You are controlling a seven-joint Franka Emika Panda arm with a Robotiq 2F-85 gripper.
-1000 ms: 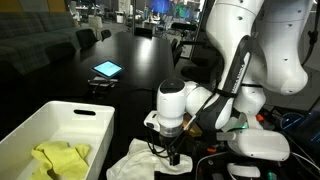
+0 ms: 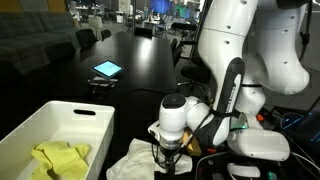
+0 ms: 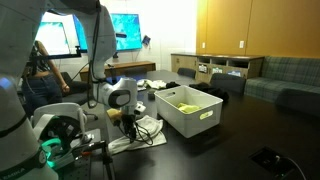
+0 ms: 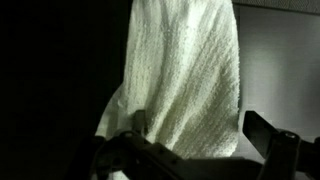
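Note:
A white cloth lies crumpled on the dark table. In the wrist view this cloth fills the middle, its folds running down between the fingers. My gripper stands open over it, one dark fingertip against or just above the cloth and the other beside its right edge. Exterior view 2 has the gripper low at the cloth; whether it touches is unclear. The arm covers part of the cloth.
A white bin with a yellow cloth inside stands beside the white cloth. A lit tablet lies farther along the table. Bare tabletop stretches past the bin in exterior view 2.
My gripper has come down and shifted slightly left over the white cloth. The cloth and the bin look unmoved.

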